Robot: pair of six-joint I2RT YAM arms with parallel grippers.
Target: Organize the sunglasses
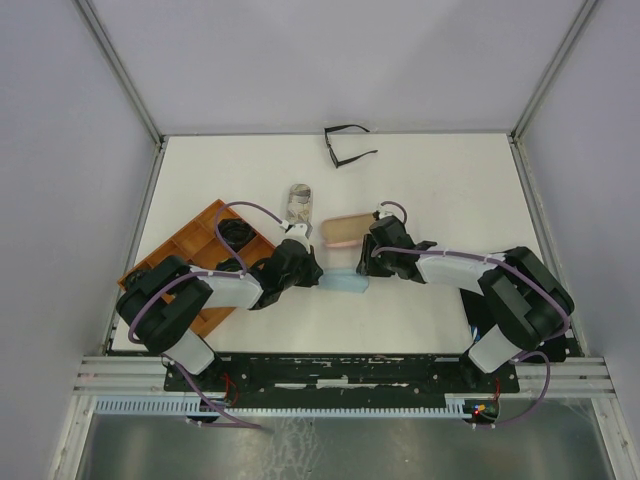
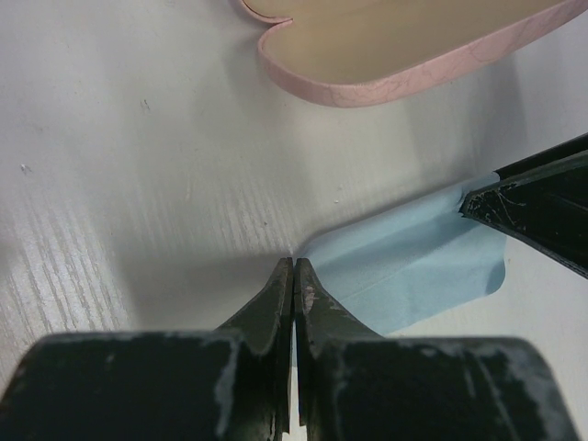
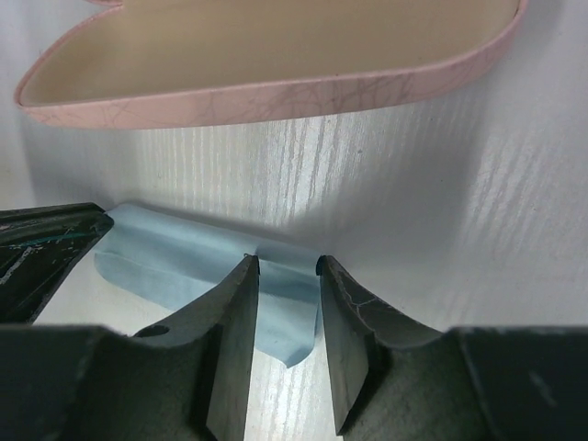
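A small pale-blue cloth (image 1: pixel 343 281) lies flat on the white table, its width spanning the space between my two grippers. At its left end my left gripper is shut on the cloth's edge. My right gripper stands part open at the cloth's right end, with some of the cloth (image 3: pixel 202 257) showing between and below its fingertips. Just beyond the cloth is an open pink glasses case (image 1: pixel 346 230) with a tan inside, seemingly empty. Black-framed glasses (image 1: pixel 333 150) rest with arms spread near the table's far edge.
On the left, a brown compartment box (image 1: pixel 192 236) holds dark items, partly covered by my left arm. A clear patterned pouch (image 1: pixel 299 203) sits behind my left gripper. Under my right arm lies a black sheet (image 1: pixel 478 308). The far right of the table is clear.
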